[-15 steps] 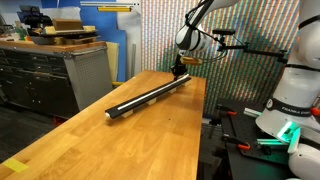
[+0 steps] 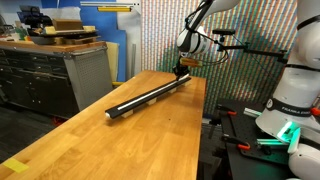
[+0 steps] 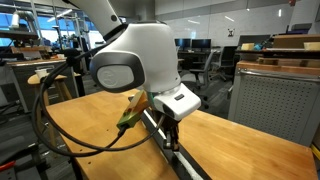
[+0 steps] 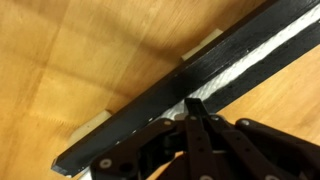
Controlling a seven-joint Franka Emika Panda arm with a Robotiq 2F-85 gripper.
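A long black bar with a pale strip down its middle (image 2: 140, 99) lies on the wooden table (image 2: 140, 150). My gripper (image 2: 181, 73) is down at its far end in the first exterior view. Seen from the wrist, the bar (image 4: 165, 97) runs diagonally, and my shut gripper is over the pale strip. Nothing shows between the fingers. Whether the fingertips touch the strip I cannot tell. In the second exterior view, the arm's white wrist hides part of the bar (image 3: 190, 166).
Small beige blocks (image 4: 90, 125) stick out from under the bar's side. The base of my own arm (image 2: 292, 95) stands at the table's right edge. Grey cabinets (image 2: 75, 75) line the left. The near part of the table is bare.
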